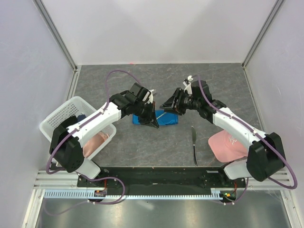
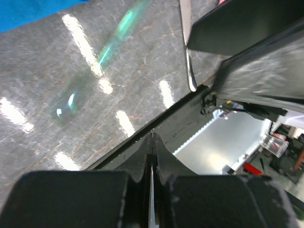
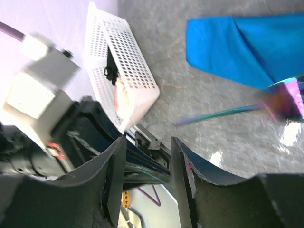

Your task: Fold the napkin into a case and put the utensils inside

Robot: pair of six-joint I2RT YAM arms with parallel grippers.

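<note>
The blue napkin [image 1: 168,118] lies flat on the grey table, partly hidden by both arms; its folded edge shows in the right wrist view. A slim utensil with a blue-green handle [image 3: 223,113] and a pink and dark end is motion-blurred, apart from both grippers' fingers in that view. My left gripper is shut with nothing visible between its fingers. Close to it, my right gripper stands open and empty, over the napkin's right part in the top view. A metal knife [image 1: 194,145] rests on the table right of the napkin.
A white perforated basket [image 1: 57,118] holding dark and pinkish items stands at the left. On the right lies a pink piece [image 1: 225,147]. The table is clear behind the napkin and in front of it; the two arms are close together at the centre.
</note>
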